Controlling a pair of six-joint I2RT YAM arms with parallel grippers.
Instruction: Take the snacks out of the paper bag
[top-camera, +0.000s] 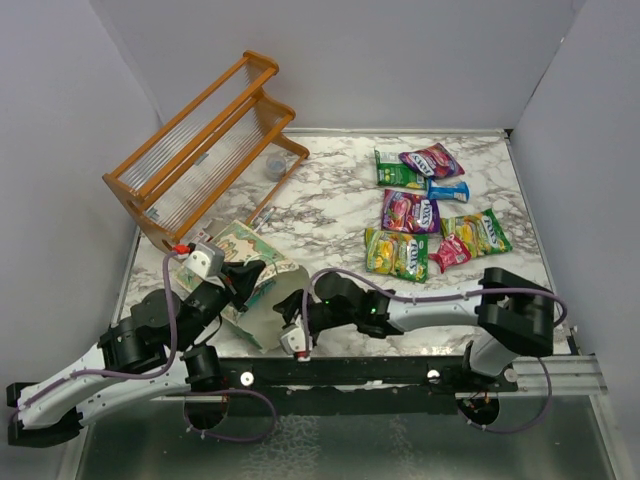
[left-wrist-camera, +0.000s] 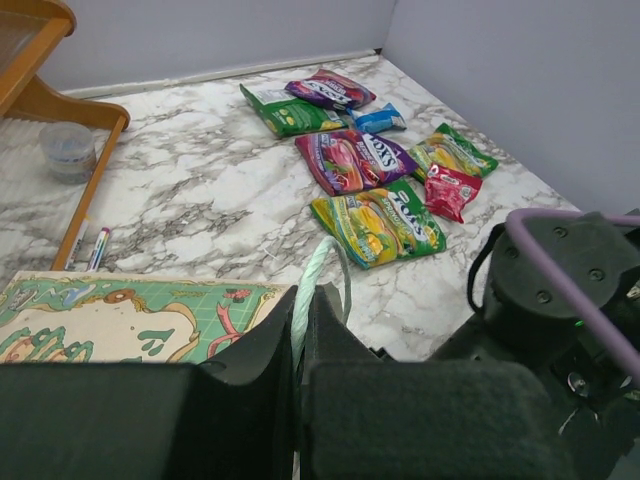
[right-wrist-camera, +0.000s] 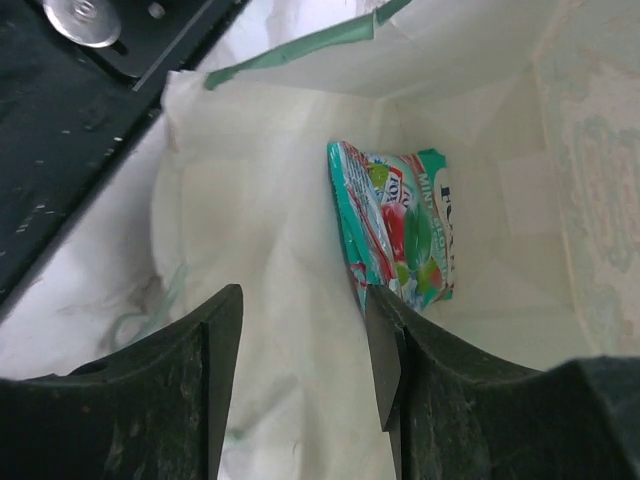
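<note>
The paper bag (top-camera: 243, 243) lies on its side, its pale mouth toward the right arm; a printed green and cream side shows in the left wrist view. My left gripper (top-camera: 243, 290) is shut on the thin twisted cord handle (left-wrist-camera: 303, 300). At the bag's mouth, my right gripper is open, its fingers (right-wrist-camera: 222, 345) apart and nothing between them. Deep inside the bag, a teal and red snack packet (right-wrist-camera: 405, 225) rests beyond the right fingertips. Outside, several snack packets (top-camera: 410, 212) lie on the marble table, among them a yellow-green one (left-wrist-camera: 380, 222).
A wooden rack (top-camera: 205, 140) stands at the back left, with a clear round container (left-wrist-camera: 67, 150) by it. A marker (left-wrist-camera: 98, 250) lies near the bag. Bare marble (top-camera: 330, 190) separates the rack from the packets.
</note>
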